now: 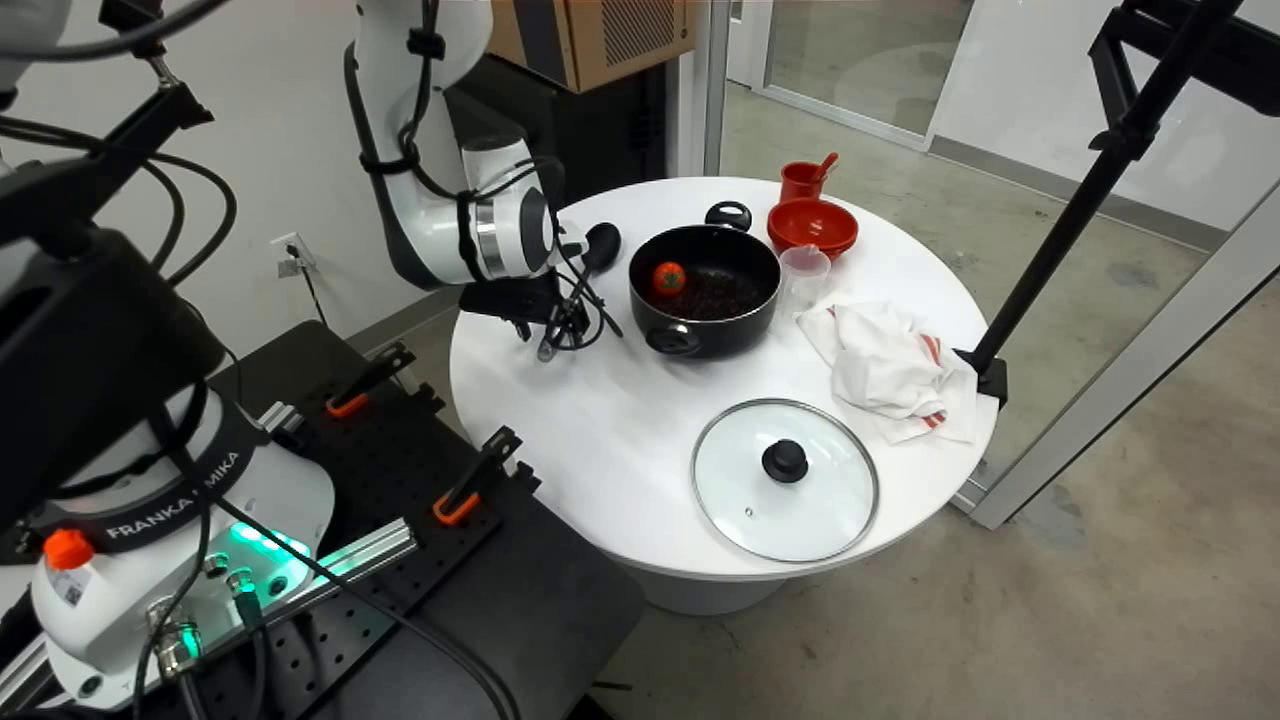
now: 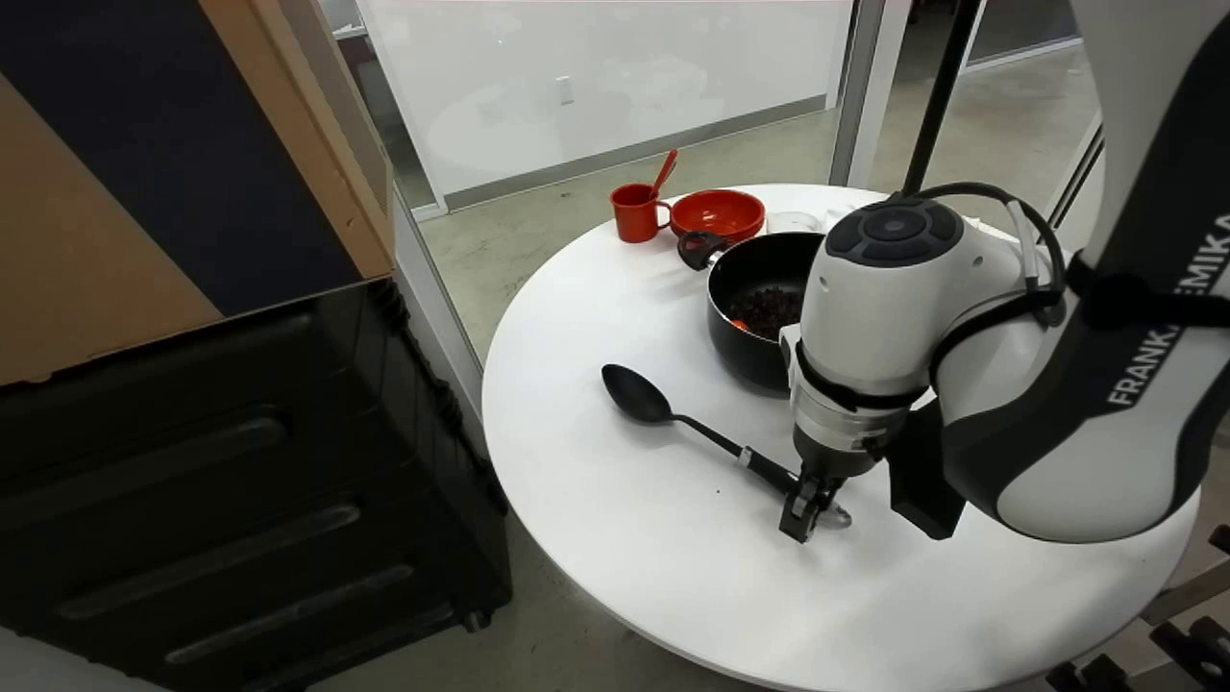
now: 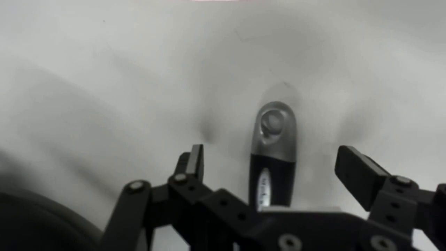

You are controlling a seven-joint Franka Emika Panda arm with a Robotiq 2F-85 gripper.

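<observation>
A black spoon (image 2: 636, 394) lies on the white table, its bowl pointing away from my arm and its handle running under my gripper (image 2: 809, 517). In the wrist view my gripper is open. The handle's grey end with a hanging hole (image 3: 274, 125) and its black grip sit between the two fingers, with a gap on both sides. The rest of the handle is hidden by the gripper body there. In exterior view 1 the arm and cables cover the handle's middle, while the spoon's bowl (image 1: 602, 246) shows behind them.
Close to the arm stands a black pot (image 1: 732, 326) holding a tomato (image 1: 668, 278) and dark bits. Beyond are a red bowl (image 1: 813, 226), red cup (image 1: 799, 184) and clear cup (image 1: 804, 276). A towel (image 1: 894, 366) and glass lid (image 1: 732, 468) lie rightward; the front-left table is clear.
</observation>
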